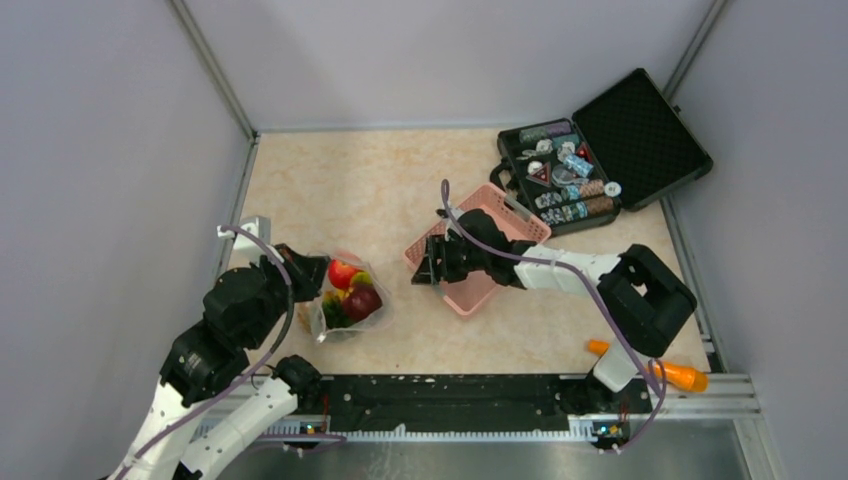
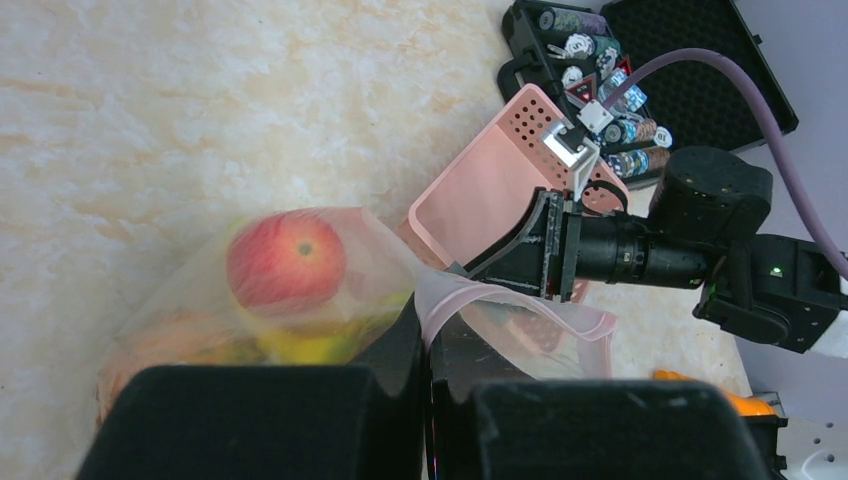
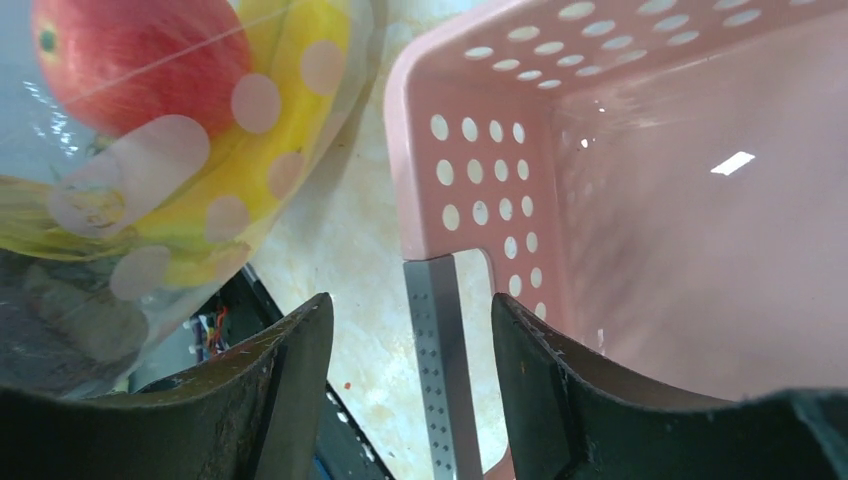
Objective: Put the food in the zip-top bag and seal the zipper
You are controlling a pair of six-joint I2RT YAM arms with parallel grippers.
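Observation:
A clear zip bag [image 1: 340, 310] holds a red apple [image 2: 285, 260], a darker red fruit [image 1: 362, 300], yellow and green pieces. My left gripper is shut on the bag's rim at its left side, the plastic edge running between the fingertips. My right gripper stands open at the near-left wall of the pink basket [image 3: 420, 200], its fingers either side of the grey strip on that wall, just right of the bag. Whether it touches the wall cannot be told.
An open black case [image 1: 640, 140] of small items sits at the back right. An orange bottle [image 1: 680, 375] lies at the front right. The back left of the table is clear. The basket looks empty.

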